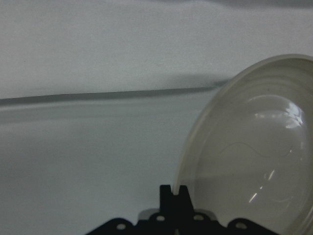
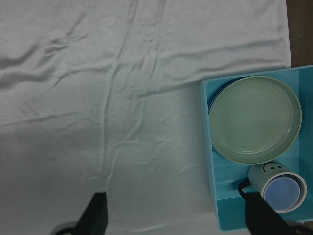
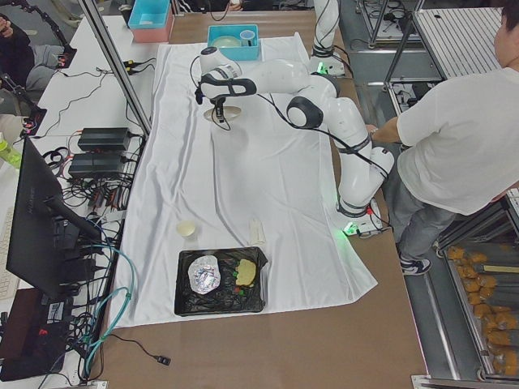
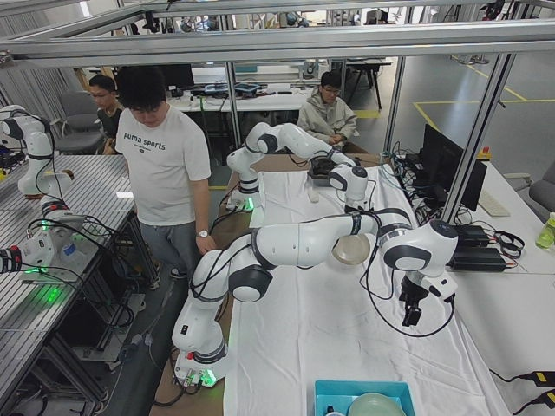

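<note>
A beige plate (image 1: 249, 166) hangs in my left gripper, which is shut on its rim; it also shows in the right camera view (image 4: 351, 251) over the middle of the white cloth. My right gripper (image 4: 412, 314) is above the cloth at one end, near the blue bin (image 4: 325, 397). In the right wrist view its fingers stand wide open, with nothing between them, beside that bin, which holds a green plate (image 2: 254, 117) and a mug (image 2: 269, 176) with a blue cup inside.
A black tray (image 3: 186, 296) with foil and food lies at the far end of the cloth from the bin, near a pale cup (image 3: 186, 228). A person (image 3: 446, 138) stands beside the table. Much of the middle cloth is clear.
</note>
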